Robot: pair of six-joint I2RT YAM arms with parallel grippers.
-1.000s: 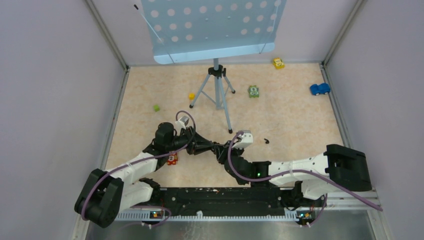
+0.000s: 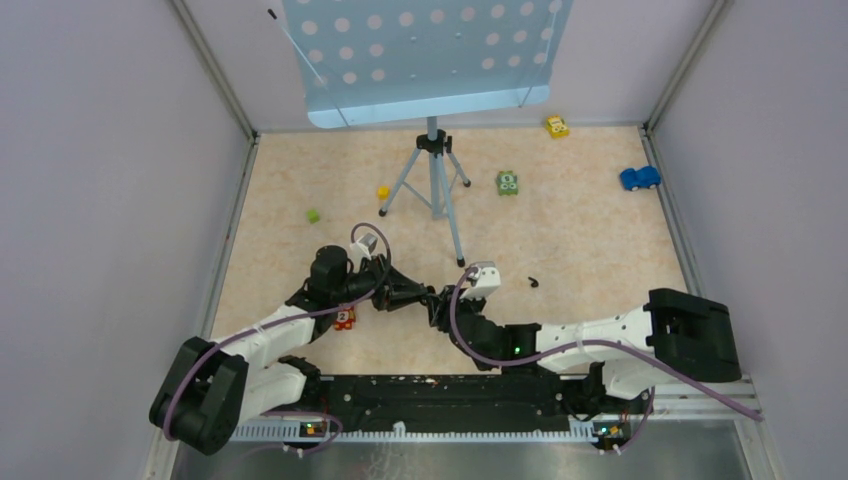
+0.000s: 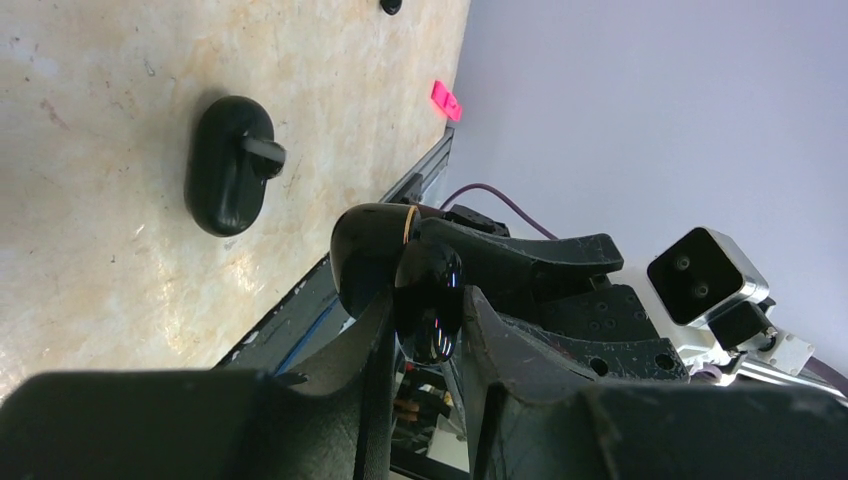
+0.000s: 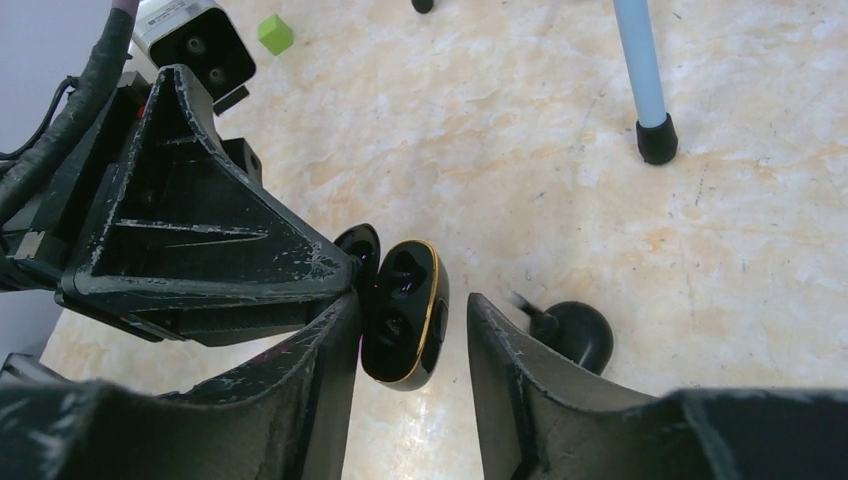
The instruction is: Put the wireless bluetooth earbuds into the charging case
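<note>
My left gripper is shut on the glossy black charging case, gripping it at its raised lid [image 3: 430, 280]. The open case [image 4: 402, 330] shows its gold-edged rim and two dark hollows in the right wrist view, with no earbud standing in them. Around it my right gripper is open, with a clear gap beside its right finger [image 4: 482, 325]; it holds no earbud. The black earbud is outside the case, blurred, against the dark oval pod; the left wrist view also shows the earbud [image 3: 264, 150] there. Whether they touch, I cannot tell.
The smooth black oval pod [image 3: 222, 175] rests on the table below the grippers. A tripod foot [image 4: 657, 142] stands close behind. One small black object [image 2: 533, 282] lies to the right, and toys such as a green block [image 2: 507, 182] sit farther back.
The left grip on the case is unchanged. My right gripper has let go of the black earbud, which dropped outside the case.
</note>
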